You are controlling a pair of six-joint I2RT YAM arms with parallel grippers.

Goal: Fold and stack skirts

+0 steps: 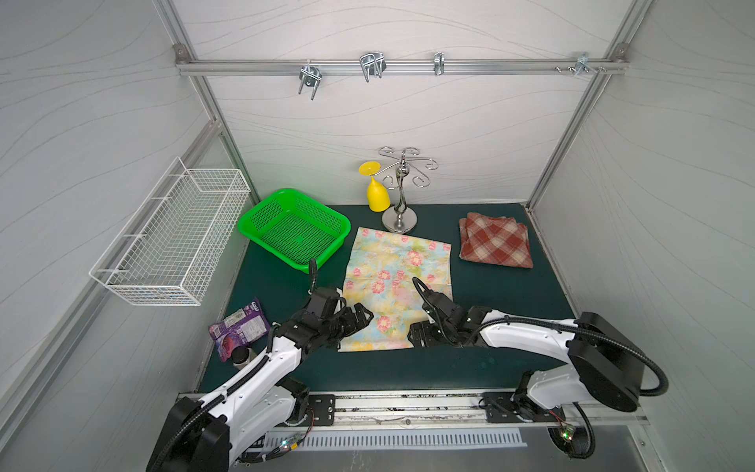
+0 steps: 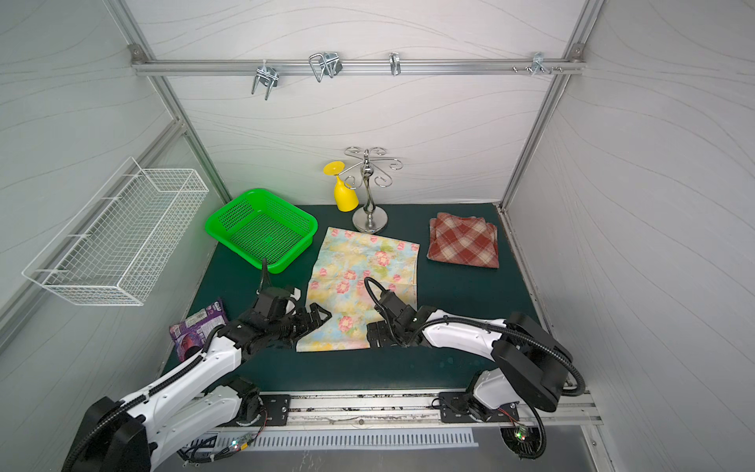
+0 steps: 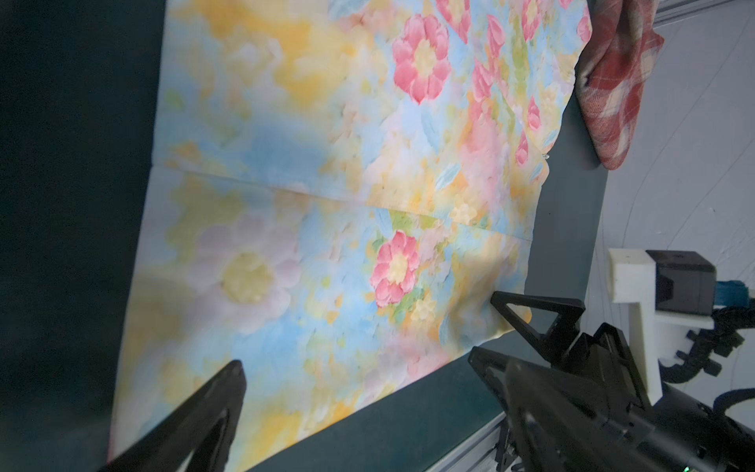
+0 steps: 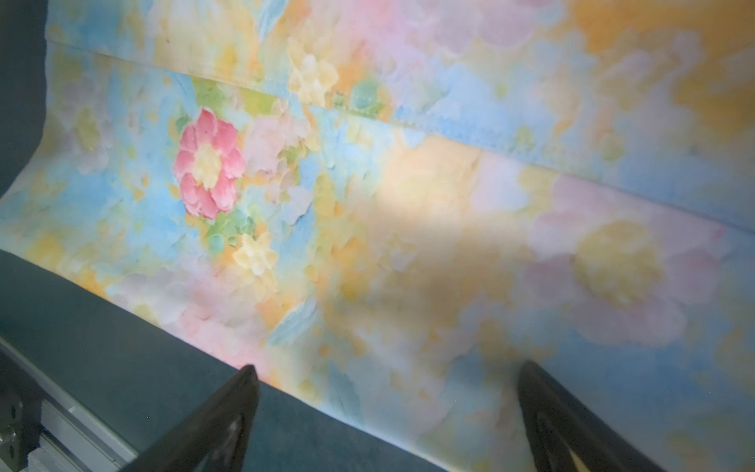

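A floral skirt (image 1: pixel 393 271) in yellow, blue and pink lies spread flat at the middle of the table, a crease running across its nearer part. Over its left edge my left gripper (image 1: pixel 363 314) is open, with no cloth between its fingers. At the near edge, right of centre, my right gripper (image 1: pixel 418 336) hangs open; in the right wrist view its fingers (image 4: pixel 224 417) stand wide apart above the cloth. The arms hide parts of the skirt's left side and near right corner. A red plaid skirt (image 1: pixel 495 240), folded into a compact pile, rests at the back right.
A green basket (image 1: pixel 334 242) stands at the back left. Behind the floral skirt are a metal stand (image 1: pixel 399 219) and a yellow goblet (image 1: pixel 378 196). A purple packet (image 1: pixel 240 326) lies front left, beneath a white wire basket (image 1: pixel 157 295) on the wall. Table right of the floral skirt is clear except for the folded plaid skirt at the back.
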